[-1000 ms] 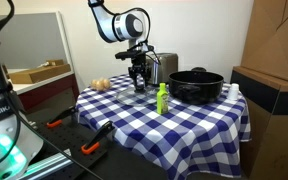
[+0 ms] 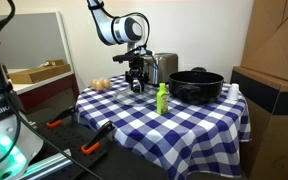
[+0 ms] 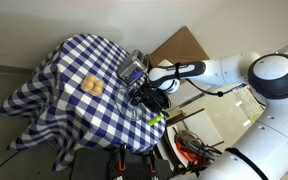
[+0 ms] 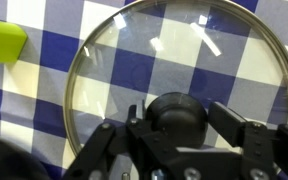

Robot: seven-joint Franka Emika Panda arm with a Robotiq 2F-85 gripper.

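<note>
A round glass lid with a metal rim lies flat on the checkered tablecloth, its black knob facing up. My gripper is over the lid, its two dark fingers on either side of the knob, part open. From these views I cannot tell whether the fingers touch the knob. In the first exterior view the gripper hangs low over the lid in the middle of the table.
The black pot stands open to the right of the lid. A green bottle is close by, towards the front. Behind stands a metal toaster; round tan items lie at left. The front right of the cloth is clear.
The gripper has come down a little towards the lid's knob. The lid, pot and bottle have stayed where they were.
</note>
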